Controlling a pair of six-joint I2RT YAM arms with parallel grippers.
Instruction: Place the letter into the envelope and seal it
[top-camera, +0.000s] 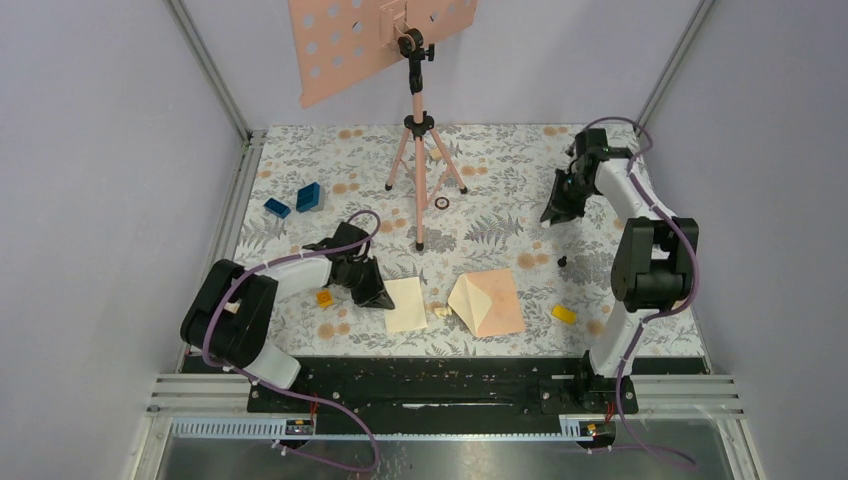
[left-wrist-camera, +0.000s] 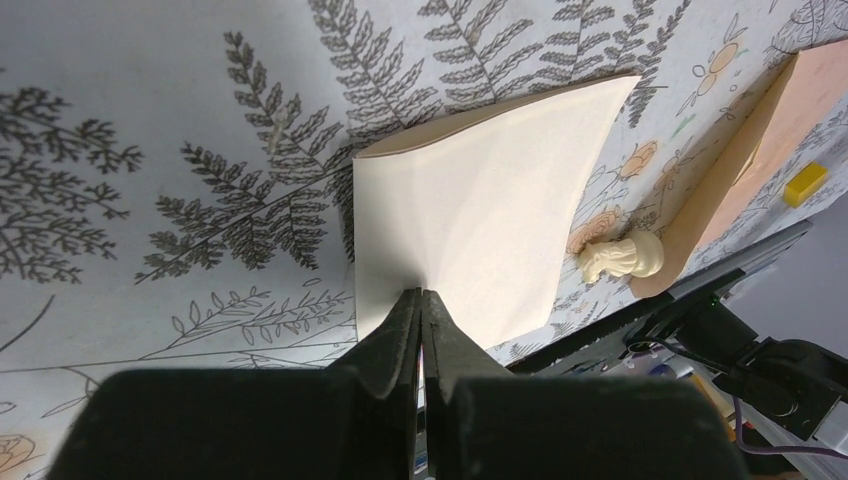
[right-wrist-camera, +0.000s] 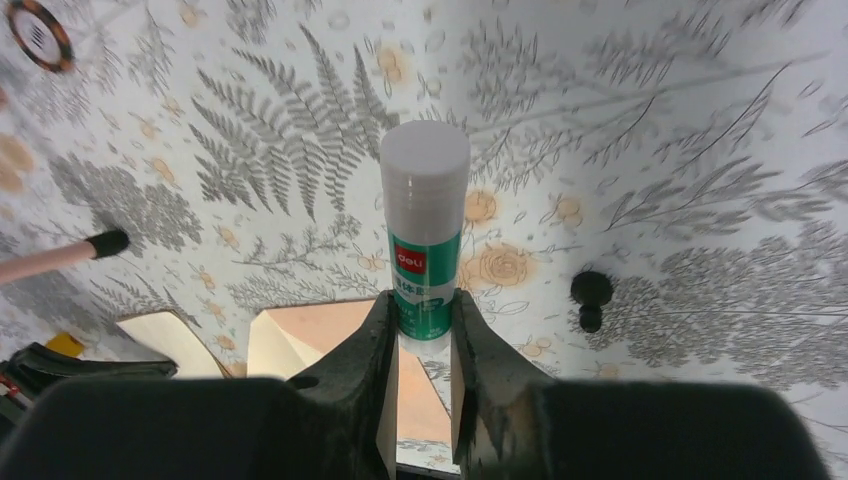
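Note:
My right gripper is shut on a glue stick (right-wrist-camera: 425, 230) with a white cap and green label, held over the table at the right side in the top view. The cream folded letter (left-wrist-camera: 470, 200) lies front-centre, with my left gripper shut at its edge; whether any paper is between the fingertips is hidden. The peach envelope (top-camera: 505, 305) lies to the letter's right, its cream-lined flap (top-camera: 468, 300) showing on the left.
A yellow block (top-camera: 563, 314), small black object (top-camera: 562, 261) and cream wax-like piece (left-wrist-camera: 620, 257) lie nearby. A tripod (top-camera: 420, 190) stands at back centre, blue boxes (top-camera: 309, 197) at left. The middle is fairly clear.

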